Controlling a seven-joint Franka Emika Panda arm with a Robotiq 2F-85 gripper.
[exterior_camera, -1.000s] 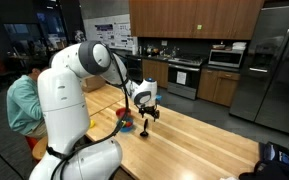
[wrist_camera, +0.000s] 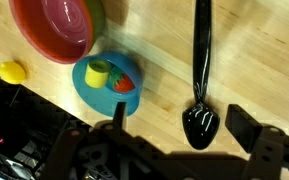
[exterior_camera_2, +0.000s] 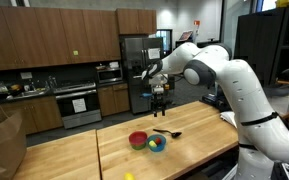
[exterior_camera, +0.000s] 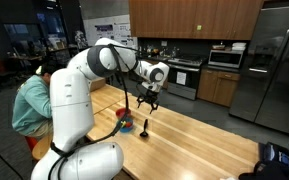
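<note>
A black spoon (wrist_camera: 201, 65) lies on the wooden table, its bowl end between my finger lines in the wrist view. It also shows in exterior view 1 as a dark spoon (exterior_camera: 144, 131) and in exterior view 2 as a spoon (exterior_camera_2: 168, 132). Above the table hangs my gripper (exterior_camera: 147, 104), open and empty, clear of the spoon. Beside the spoon sits a blue bowl (wrist_camera: 96, 100) holding a yellow piece (wrist_camera: 97, 72) and a red, strawberry-like piece (wrist_camera: 121, 81). A red bowl (wrist_camera: 66, 42) stands against the blue one.
A loose yellow object (wrist_camera: 12, 72) lies past the two bowls, near the table's edge. Plenty of bare tabletop (exterior_camera: 194, 145) extends on the spoon's other side. Kitchen cabinets and a fridge (exterior_camera: 268, 65) are far behind.
My gripper has risen away from the table and shifted slightly right in exterior view 1. The spoon and bowls look unmoved.
</note>
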